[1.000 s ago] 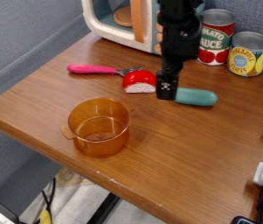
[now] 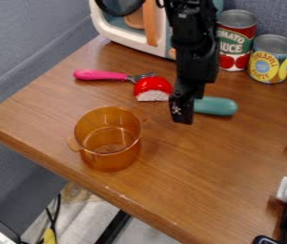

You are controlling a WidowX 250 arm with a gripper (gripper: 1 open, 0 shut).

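Observation:
My black gripper (image 2: 183,107) reaches down from the top, low over the table in front of a teal cylindrical object (image 2: 215,106), whose left end it hides. A red, white-based piece (image 2: 153,86) lies just left of the gripper. Whether the gripper is open or shut is not clear. A translucent amber pot (image 2: 108,137) stands nearer the front left, apart from it.
Pink-handled utensil (image 2: 104,74) at back left; toy appliance (image 2: 134,26), red can (image 2: 234,41) and yellow-labelled can (image 2: 271,59) along the back. A dark stove-like item (image 2: 280,214) lines the right edge. Table (image 2: 199,176) is clear at front centre.
My gripper has moved slightly down, toward the front of the table. The objects on the table look unchanged.

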